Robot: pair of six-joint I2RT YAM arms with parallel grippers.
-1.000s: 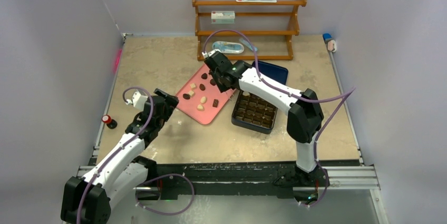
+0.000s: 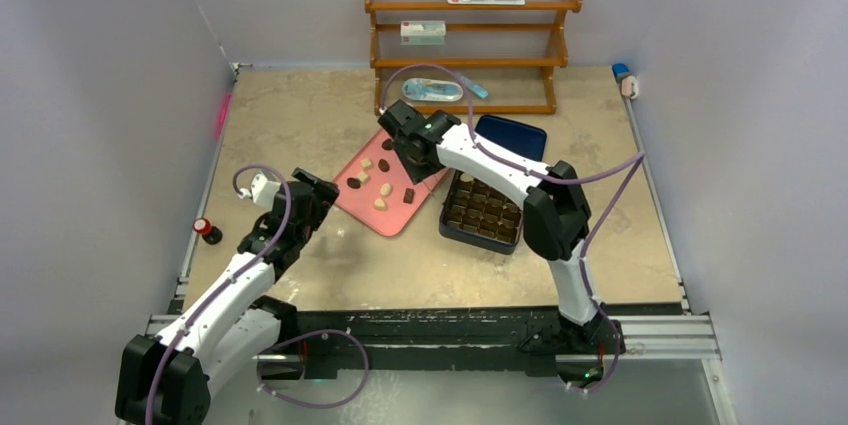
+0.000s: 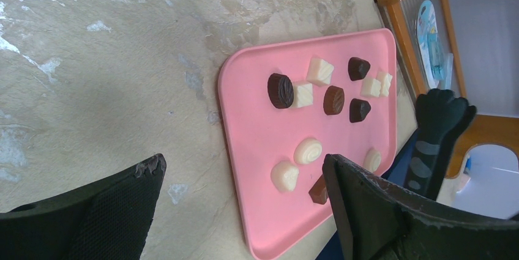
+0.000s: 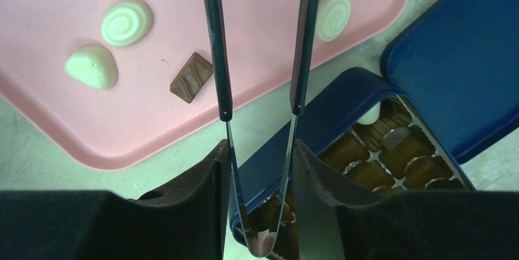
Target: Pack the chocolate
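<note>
A pink tray (image 2: pixel 394 220) holds white and dark chocolates, among them a chocolate bar piece (image 4: pixel 191 78) and a white swirl round (image 4: pixel 332 16). Beside it sits a navy box (image 2: pixel 480 238) with a gold compartment insert, one white piece (image 4: pixel 369 114) visible inside. My right gripper hangs over the tray, long tongs apart, nothing seen between their tips, the white round near the right tong. My left gripper stands open left of the tray, empty.
A wooden rack (image 2: pixel 470 62) with packaged items stands at the back. The navy lid (image 4: pixel 456 64) lies behind the box. A small bottle (image 2: pixel 208 231) is at the left edge. The front-left table is clear.
The left arm is still.
</note>
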